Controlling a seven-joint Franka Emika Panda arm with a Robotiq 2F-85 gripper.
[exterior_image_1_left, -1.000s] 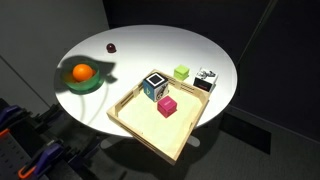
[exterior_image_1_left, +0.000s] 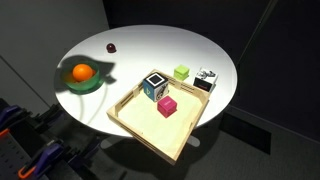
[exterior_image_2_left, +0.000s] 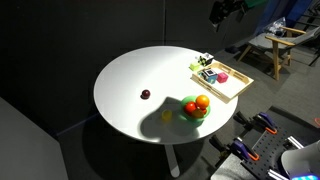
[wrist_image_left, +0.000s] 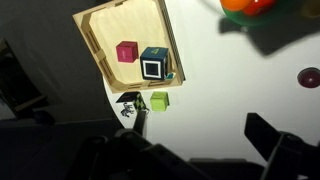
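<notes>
My gripper is high above the round white table, its two dark fingers wide apart with only bare tabletop visible between them. The wooden tray (exterior_image_1_left: 183, 148) holds a pink cube (exterior_image_1_left: 167, 106) and a larger dark blue cube (exterior_image_1_left: 155, 86) with a black-and-white square on top. Just outside the tray sit a small green cube (exterior_image_1_left: 181, 72) and a black-and-white box (exterior_image_1_left: 206, 78). At the other side of the table is a green bowl (exterior_image_2_left: 190, 123) with an orange fruit (exterior_image_2_left: 203, 101) and red fruit (exterior_image_2_left: 190, 107) in it.
A dark red round item (exterior_image_2_left: 146, 94) lies alone on the table (exterior_image_2_left: 125, 75). Near the bowl, a yellow item (exterior_image_2_left: 167, 117) rests close to the table's edge. Much of the middle tabletop is clear.
</notes>
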